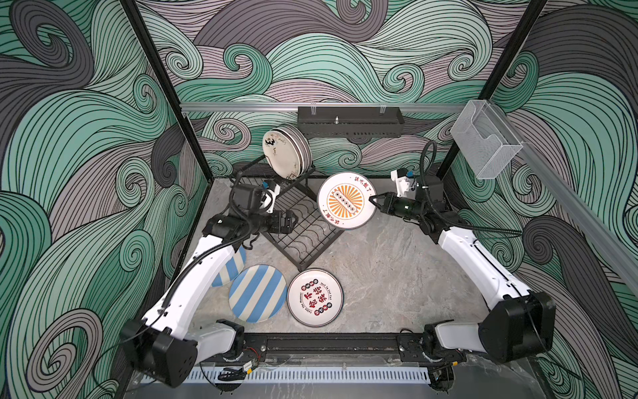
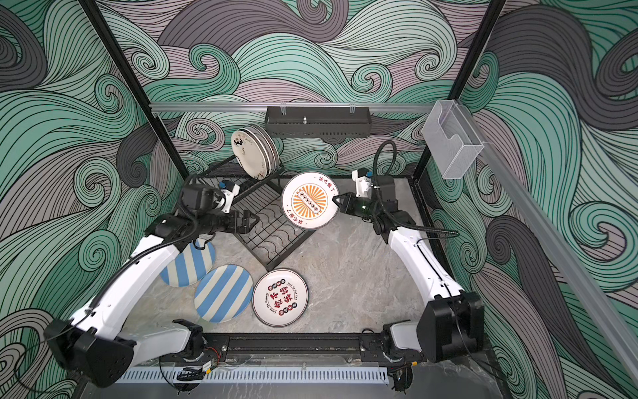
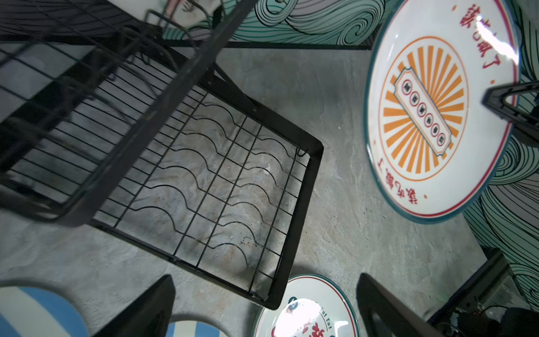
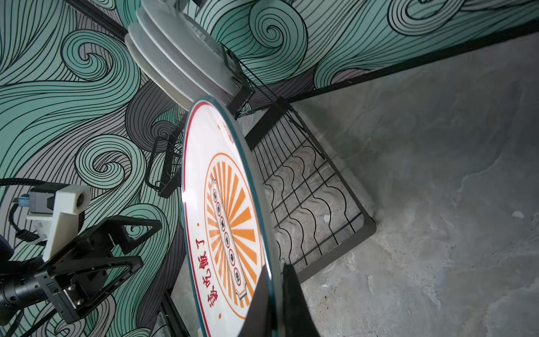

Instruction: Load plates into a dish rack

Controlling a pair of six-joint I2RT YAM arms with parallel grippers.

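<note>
A white plate with an orange sunburst (image 1: pixel 345 200) is held up by its right-hand edge, tilted, with my right gripper (image 1: pixel 374 199) shut on the rim. In the right wrist view that plate (image 4: pixel 224 224) stands nearly edge-on between the fingers. The black dish rack (image 1: pixel 302 260) has an empty wire lower tier (image 3: pixel 224 185); several white plates (image 1: pixel 282 154) stand upright in its raised rear part. Over the lower tier, left of the sunburst plate, my left gripper (image 1: pixel 291 221) is open and empty, its two fingers (image 3: pixel 148 306) wide apart in the left wrist view.
On the table in front of the rack lie a white plate with red lettering (image 1: pixel 315 298) and two blue-striped plates, one (image 1: pixel 258 294) clear, the other (image 1: pixel 229 269) partly under the left arm. Bare grey table (image 1: pixel 412 286) spreads to the right. A mesh holder (image 1: pixel 485 139) hangs at the right.
</note>
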